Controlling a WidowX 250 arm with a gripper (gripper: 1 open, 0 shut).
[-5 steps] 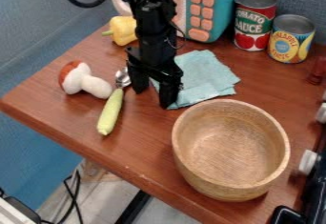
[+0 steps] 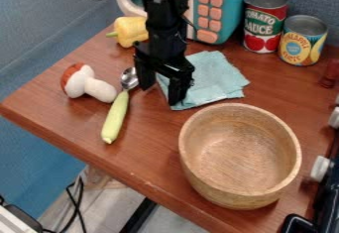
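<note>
My black gripper (image 2: 165, 76) is over the light blue cloth (image 2: 212, 80) in the middle of the table, its lower tips near the cloth's left part; whether it is open or shut is hard to see. Left of it lie a spoon (image 2: 129, 78) and a long pale green-yellow toy (image 2: 114, 118). A red-capped white mushroom (image 2: 89, 84) lies further left. A wooden bowl (image 2: 239, 158) stands at the front right.
A yellow toy (image 2: 129, 29) lies at the back left. A teal toy microwave (image 2: 212, 9), a tomato can (image 2: 264, 24) and a yellow-labelled can (image 2: 302, 43) stand at the back. Dark objects line the right edge.
The gripper has moved slightly up from its lower position on the cloth.
</note>
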